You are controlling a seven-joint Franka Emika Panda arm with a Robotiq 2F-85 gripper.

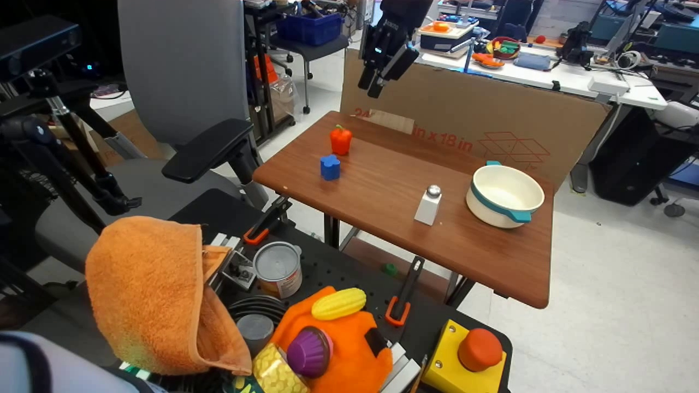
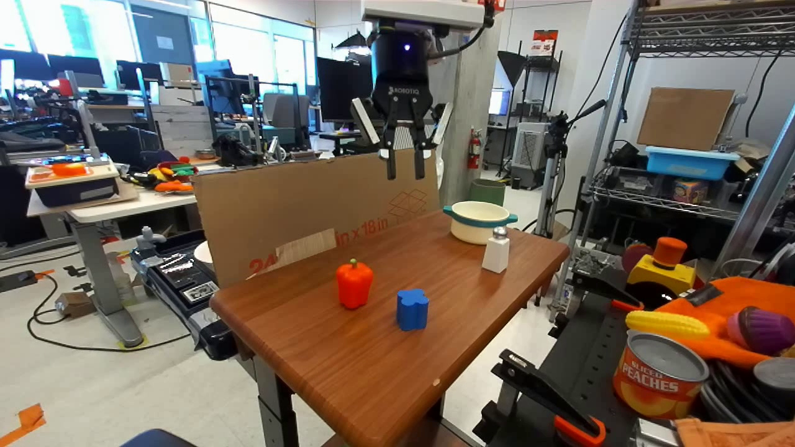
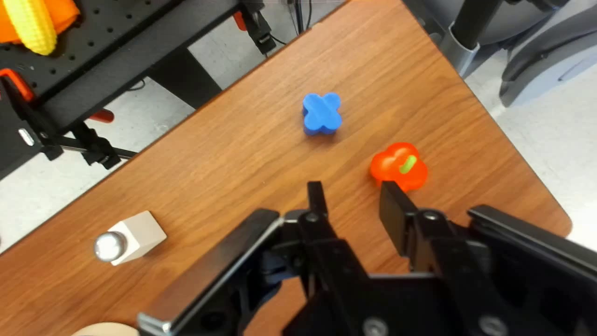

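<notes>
High above the wooden table (image 2: 298,350), my gripper (image 2: 405,172) hangs with its fingers apart and only air between them. The wrist view has the gripper in the same state, one fingertip overlapping the edge of the red pepper (image 3: 398,167) in the picture. Beside that pepper, on the table's left part in exterior view 1, a blue flower-shaped block (image 1: 330,168) stands clear of the fingers. A white shaker with a silver top (image 1: 428,206) is upright farther right. Near it sits a cream pot with teal handles (image 1: 504,194), its inside looking empty.
A cardboard panel (image 1: 472,118) stands along the table's back edge. Along the front runs a black cart (image 1: 341,262) carrying clamps, a peach can (image 2: 661,375) and toy food. Bare tabletop lies between the blue block and the shaker.
</notes>
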